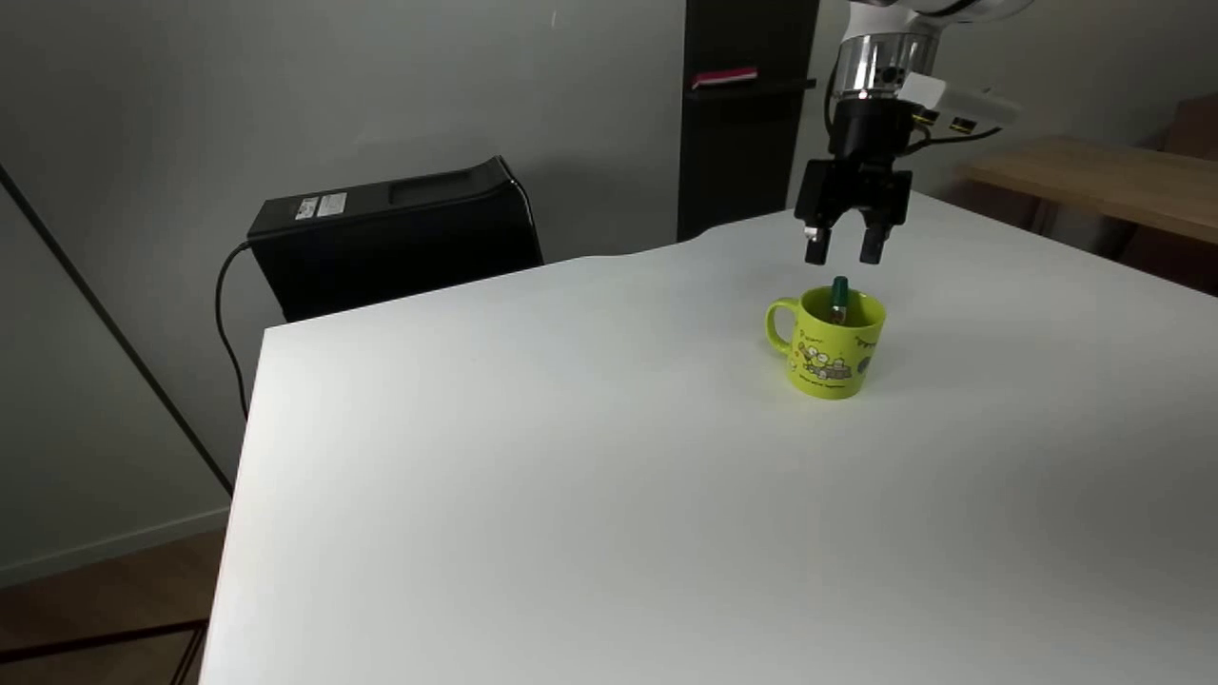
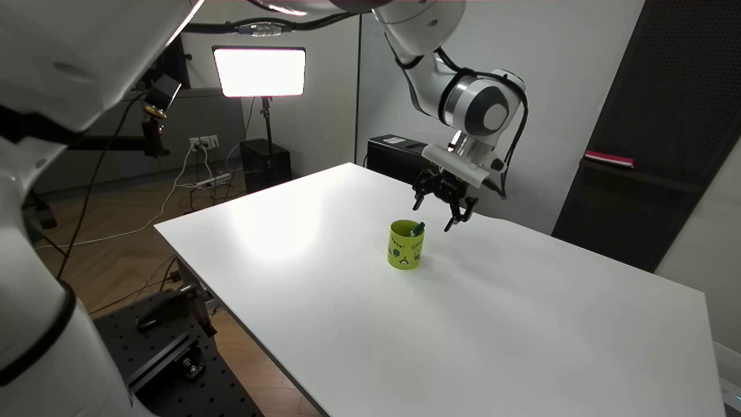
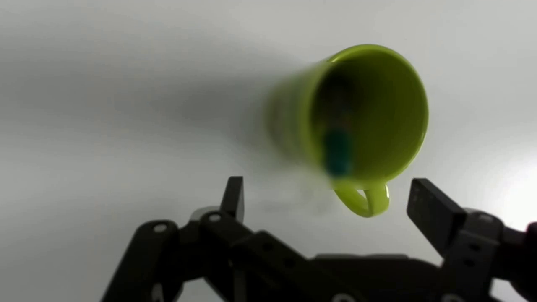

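A yellow-green mug [image 1: 828, 363] with printed drawings stands upright on the white table, its handle toward the left in exterior view 1. Leaning inside it is a marker with a dark green cap [image 1: 840, 295], whose end rises above the rim; its lower part is hidden in the mug. My gripper [image 1: 845, 251] hangs open above and behind the mug, with nothing between its fingers. From the wrist, the mug [image 3: 397, 110] and the green cap [image 3: 338, 153] lie beyond the fingertips, the handle pointing toward the gap between them.
The white table [image 1: 514, 491] is bare around the mug. A black box-shaped device [image 1: 394, 234] stands behind the table's back left edge. In exterior view 2 a bright lamp panel [image 2: 260, 72] stands beyond the table.
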